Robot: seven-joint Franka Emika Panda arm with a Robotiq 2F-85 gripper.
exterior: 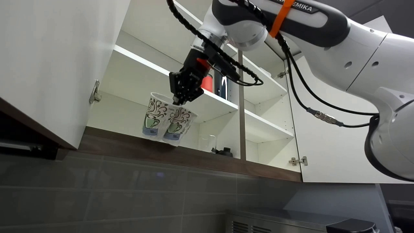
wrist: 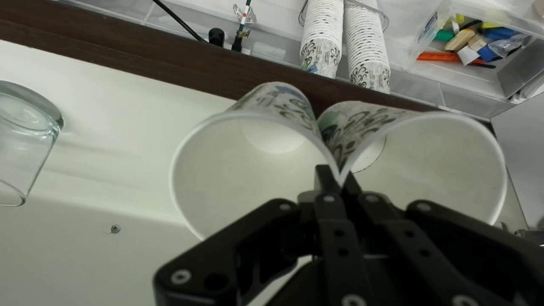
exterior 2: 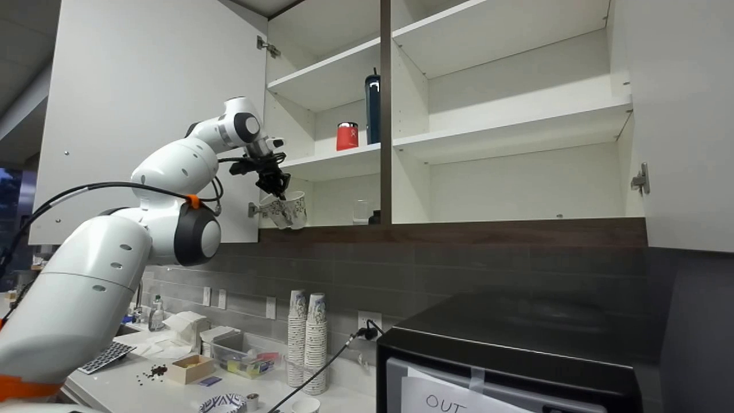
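Observation:
Two white paper cups with a brown swirl print hang side by side from my gripper, which is shut on their touching rims. In the wrist view the left cup (wrist: 224,168) and the right cup (wrist: 433,163) show their open mouths and look empty. From exterior view 1, the left cup (exterior: 153,118) and the right cup (exterior: 180,124) tilt slightly, their bottoms close to the dark wooden lower edge (exterior: 116,145) of the open cabinet. Whether the bottoms touch the cabinet floor, I cannot tell.
On the cabinet floor stand a clear glass (wrist: 23,137) and a black object (exterior: 225,151). The shelf above holds a red tumbler (exterior 2: 347,136) and a tall dark tumbler (exterior 2: 373,110). An open cabinet door (exterior: 54,58) flanks the left side. Stacked cups (exterior 2: 316,344) stand on the counter below.

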